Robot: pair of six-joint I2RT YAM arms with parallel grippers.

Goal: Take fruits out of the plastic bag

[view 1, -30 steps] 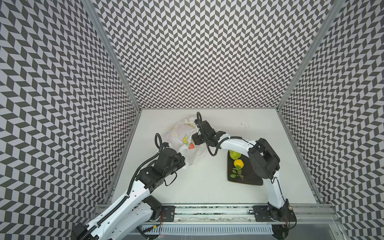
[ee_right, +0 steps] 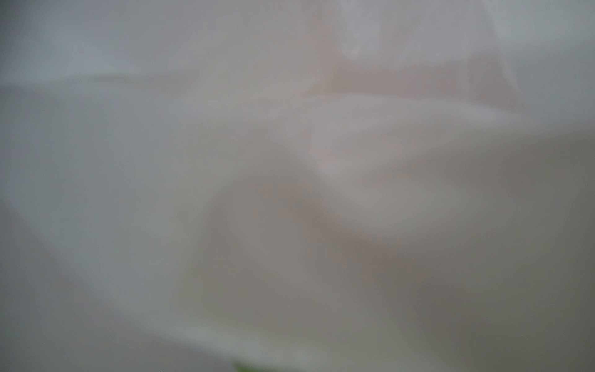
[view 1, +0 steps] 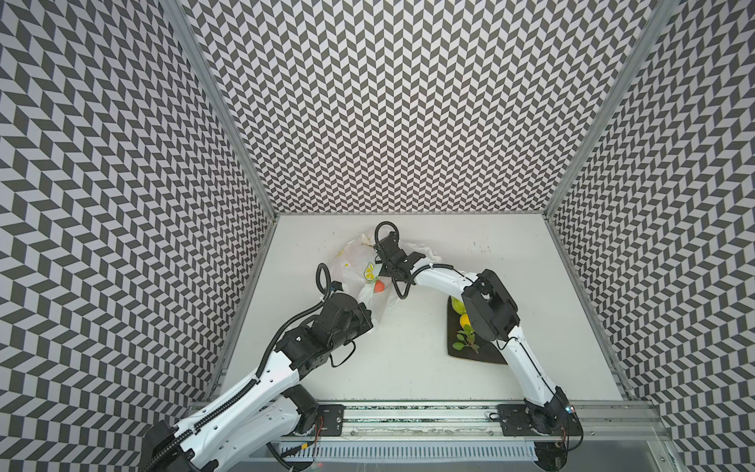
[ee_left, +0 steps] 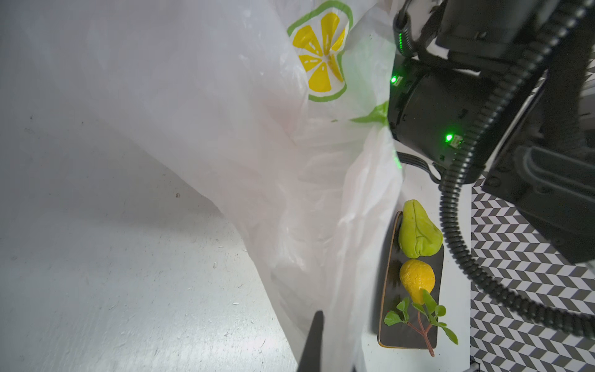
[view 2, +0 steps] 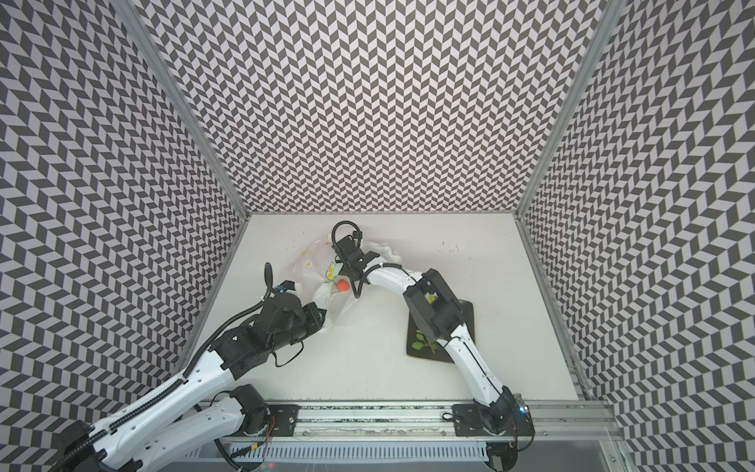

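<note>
The crumpled translucent bag (view 1: 352, 259) with lemon prints lies at the table's back middle; a red round fruit (view 1: 378, 286) shows at it. My left gripper is shut on the bag's near part, which stretches up from its fingers in the left wrist view. My right gripper is pushed into the bag; its fingertips are hidden, and the right wrist view shows only blurred plastic, so whether it is open or shut cannot be seen.
A dark tray (ee_left: 389, 328) at the right, under my right arm, holds a green chayote (ee_left: 419, 228), a lemon (ee_left: 416, 276) and a leafy sprig (ee_left: 427, 322). Table (view 1: 299, 338) is clear at front middle and back right.
My right gripper and arm have moved left, further over the bag. My left gripper has shifted slightly right in the top left view.
</note>
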